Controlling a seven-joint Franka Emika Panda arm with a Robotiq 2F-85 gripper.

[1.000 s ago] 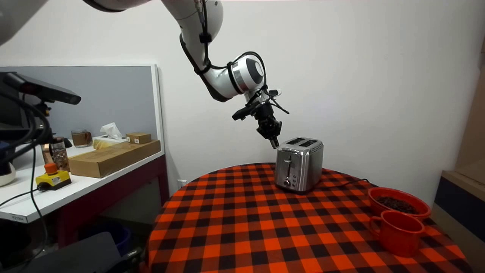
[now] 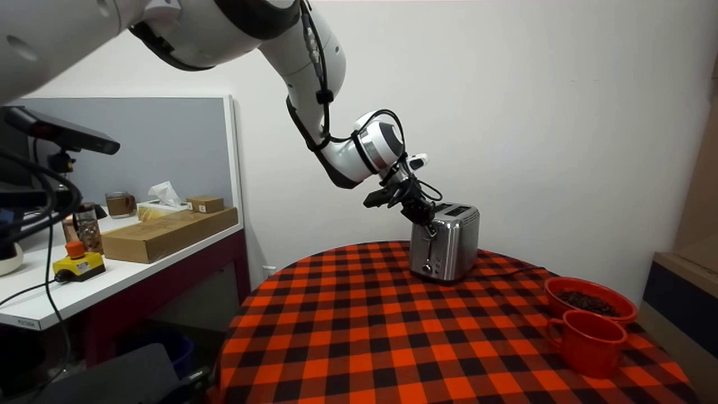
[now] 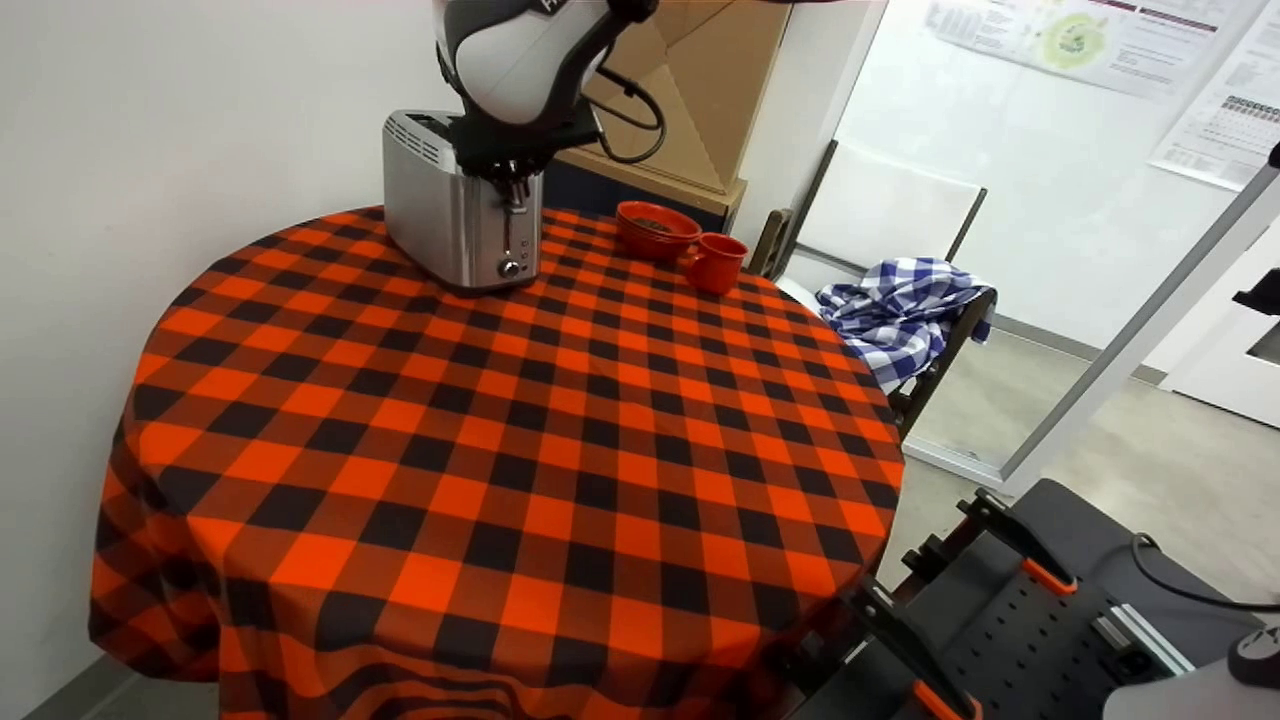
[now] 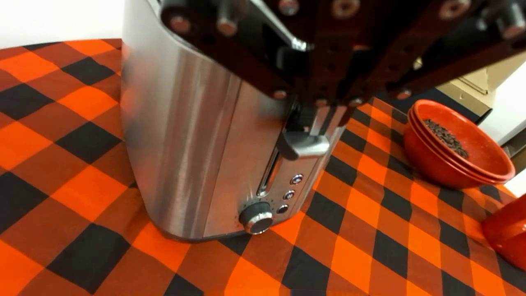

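Note:
A silver two-slot toaster (image 2: 452, 249) stands upright near the far edge of the table, against the wall side. On its front, in the wrist view, are a lever (image 4: 304, 145) high in its slot, a round knob (image 4: 257, 218) and a column of buttons. My gripper is shut, its fingertips right at the top of the lever; nothing shows between them. Whether they press on the lever or only hover is hard to tell. The gripper's dark linkage covers much of the toaster's top in the wrist view.
Right of the toaster sit a red bowl (image 4: 463, 143) of dark bits and a red mug (image 2: 592, 343). A power cord (image 2: 515, 272) runs from the toaster across the checkered tablecloth (image 3: 504, 456). The table's front and middle are clear.
The arm has come down and to the right, bringing my gripper from above the toaster's left side to its front lever. The toaster appears shifted very slightly to the right.

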